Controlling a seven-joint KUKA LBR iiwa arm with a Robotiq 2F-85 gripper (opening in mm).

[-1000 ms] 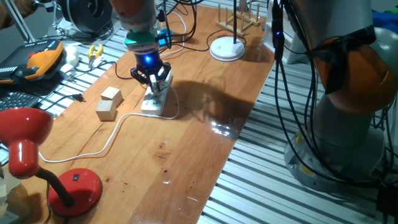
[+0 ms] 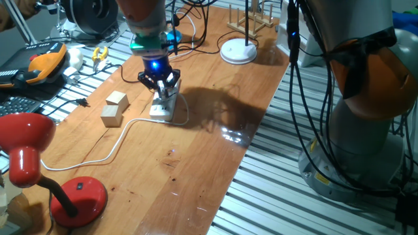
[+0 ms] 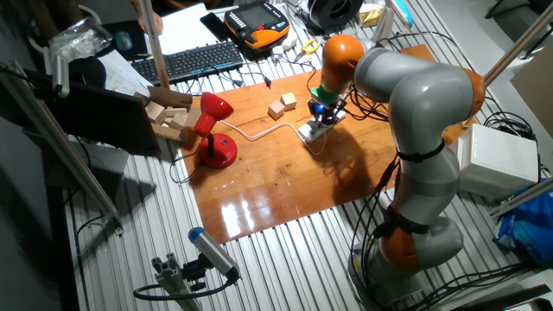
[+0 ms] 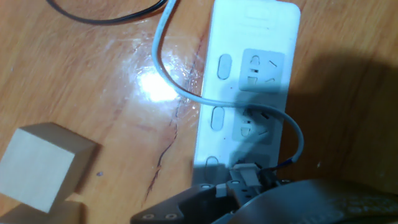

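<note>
A white power strip lies on the wooden table, its sockets and oval switches facing up. Over its lower part in the wrist view, my gripper is shut on a small plug, which sits right at the socket face. Whether its pins are inside a socket is hidden by the fingers and their shadow. A white cable loops across the strip and bends round to the plug. In exterior view 1 the gripper points down at the strip, and the cable trails toward the red lamp.
Two wooden blocks rest left of the strip. A white round base and a wooden peg rack stand toward the back. Black cables hang near the arm. Bare tabletop spreads across the front.
My gripper and the power strip beneath it have shifted very slightly to the right in exterior view 1. The lamp and blocks have stayed put.
</note>
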